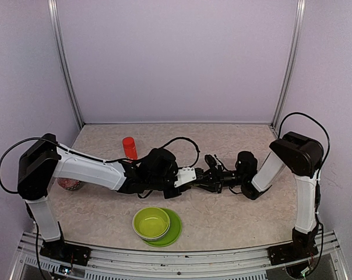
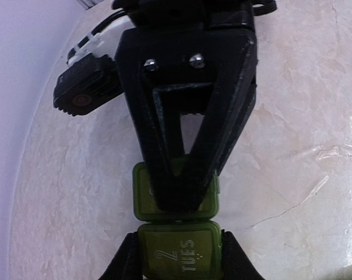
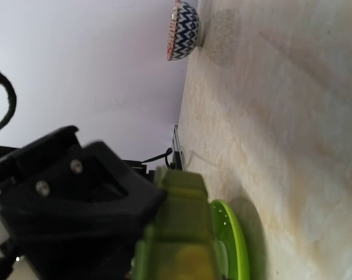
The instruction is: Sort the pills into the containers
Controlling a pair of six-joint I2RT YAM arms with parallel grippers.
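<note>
A green pill organizer (image 2: 179, 251) is held between both grippers near the middle of the table, with one lid reading "2 TUES". My left gripper is shut on it, fingers at either side of that compartment. My right gripper (image 1: 203, 178) is shut on its other part, seen over another compartment in the left wrist view. In the right wrist view the organizer (image 3: 176, 233) fills the lower middle, with a blurred yellow shape in it. A green bowl (image 1: 151, 220) sits on a green plate (image 1: 173, 233) at the front.
A red cylinder (image 1: 129, 147) stands at the back left. A patterned bowl (image 3: 183, 32) lies at the left, mostly hidden behind my left arm in the top view. The back and front right of the table are clear.
</note>
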